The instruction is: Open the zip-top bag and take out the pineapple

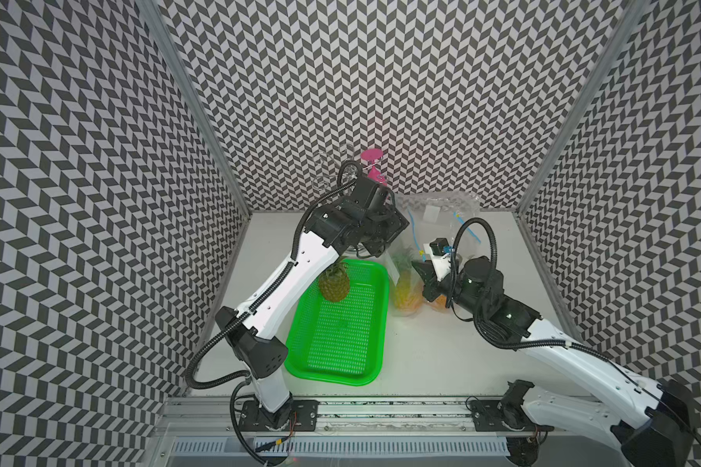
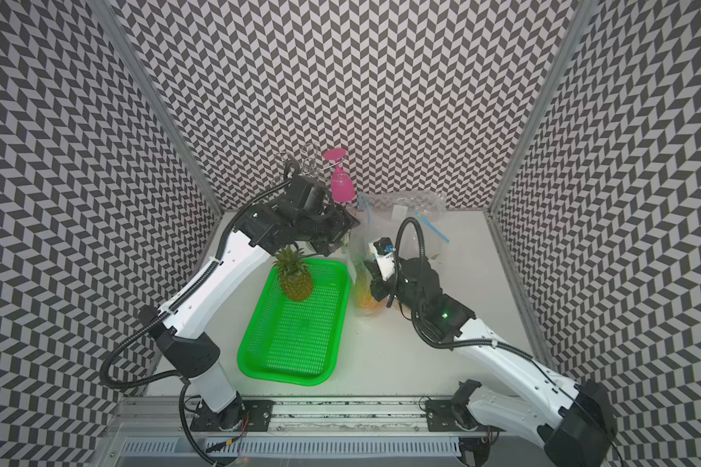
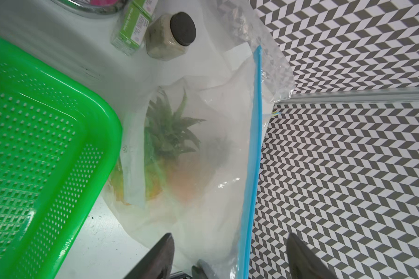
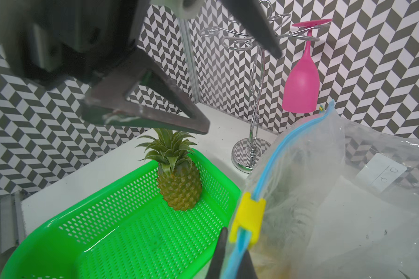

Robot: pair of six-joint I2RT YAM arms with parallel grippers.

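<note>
The clear zip top bag (image 1: 403,295) stands beside the green tray, with pineapples blurred behind its plastic. Its blue zip with a yellow slider (image 4: 248,218) runs upright in the right wrist view; my right gripper is shut at the zip just below the slider, pinching the bag's edge. My left gripper is part open above the bag, its fingertips either side of the blue strip in the left wrist view, apparently not closed on it. A loose pineapple (image 4: 179,188) stands in the tray's back part.
The green tray (image 2: 249,350) lies left of the bag. Behind are a chrome rack (image 4: 251,158) with a pink glass (image 4: 301,88), a jar (image 3: 170,37) and a small green box (image 3: 132,25). The table's front right is clear.
</note>
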